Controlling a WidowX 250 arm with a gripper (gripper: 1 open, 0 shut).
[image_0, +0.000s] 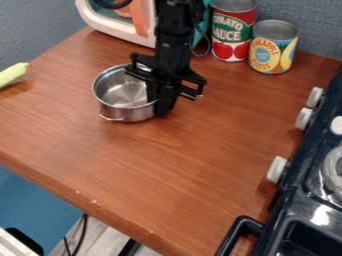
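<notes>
A small stainless steel pot (120, 95) sits on the wooden counter at the upper left of centre, its loop handle toward the near side. My black gripper (158, 96) is lowered at the pot's right side, around or against the rim there. The fingertips are dark and overlap one another, so whether they are closed on the rim is unclear.
A tomato sauce can (233, 30) and a yellow-labelled can (273, 48) stand at the back. A white tray (100, 22) with items is at back left, a yellow object (11, 75) at the left. A black stove (314, 200) fills the right. The counter's middle is clear.
</notes>
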